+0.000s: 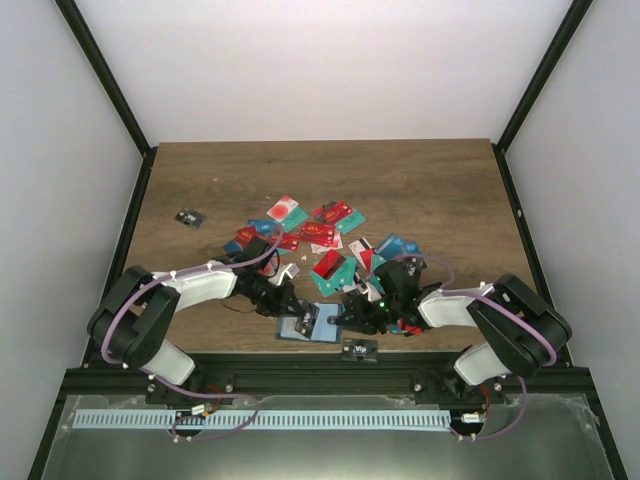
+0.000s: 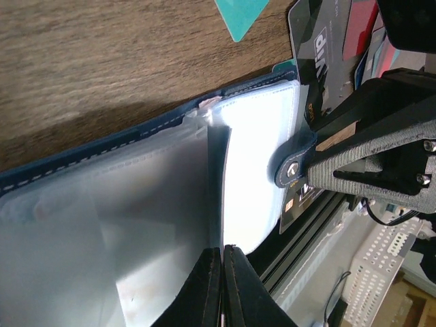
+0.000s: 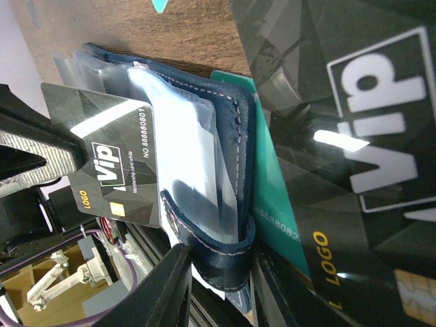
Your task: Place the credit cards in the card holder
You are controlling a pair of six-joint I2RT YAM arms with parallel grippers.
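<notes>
The card holder (image 1: 326,326) lies spread at the table's front edge, with a navy stitched border and clear sleeves (image 2: 150,204). My left gripper is shut on a black VIP card (image 3: 112,153). In the left wrist view this card shows nearly edge-on as a dark strip. It stands against the clear sleeves; whether its edge is inside one cannot be told. My right gripper (image 1: 336,321) has its fingers on either side of the holder's snap strap (image 2: 291,163), pressed close against it. In the right wrist view the navy strap end sits between those fingertips.
Another black VIP card (image 1: 360,350) lies at the front edge, right of the holder. Red, teal and blue cards (image 1: 320,234) are scattered behind it, and a dark card (image 1: 190,217) sits alone at far left. The back of the table is clear.
</notes>
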